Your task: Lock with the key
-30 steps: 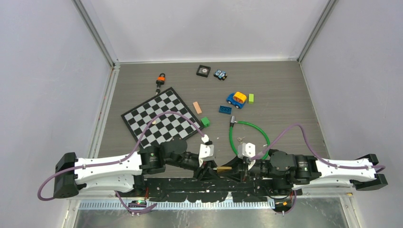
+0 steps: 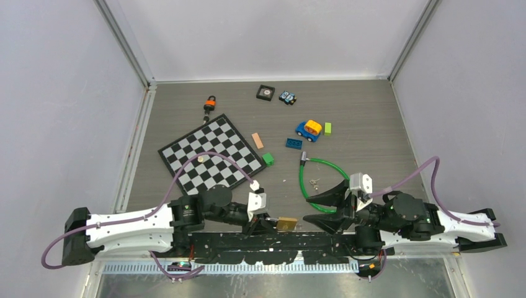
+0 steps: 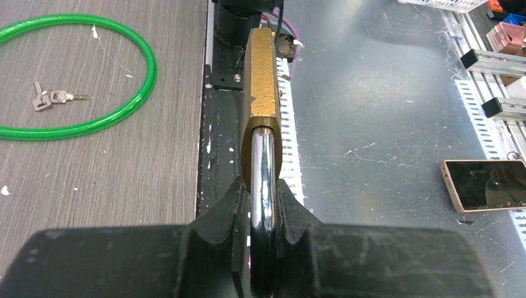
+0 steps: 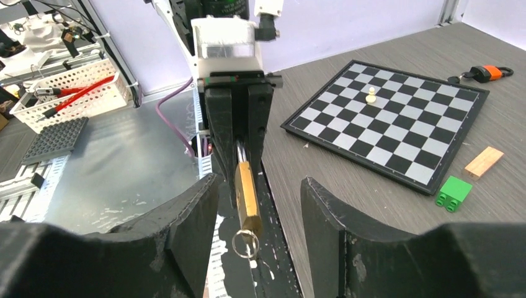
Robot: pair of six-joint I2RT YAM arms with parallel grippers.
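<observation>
My left gripper [image 2: 267, 225] grips the shackle of a brass padlock [image 2: 286, 223] near the table's front edge; in the left wrist view the shiny shackle [image 3: 263, 186] runs between its fingers, with the body [image 3: 262, 74] pointing away. In the right wrist view the padlock [image 4: 247, 195] hangs from the left gripper, with a metal ring [image 4: 245, 244] at its near end; whether a key is in it cannot be told. My right gripper [image 2: 313, 211] stands open just right of it, nothing between its fingers. Loose keys [image 3: 53, 98] lie inside the green cable loop.
Green cable lock [image 2: 337, 167] lies behind the right gripper. The chessboard [image 2: 214, 152], a green block [image 2: 268, 159], a wooden block [image 2: 257, 140] and several toys lie farther back. A black-and-orange padlock [image 2: 209, 103] is at back left.
My right gripper has moved right, away from the padlock, and now stands open. The left gripper has shifted slightly left and forward with the padlock.
</observation>
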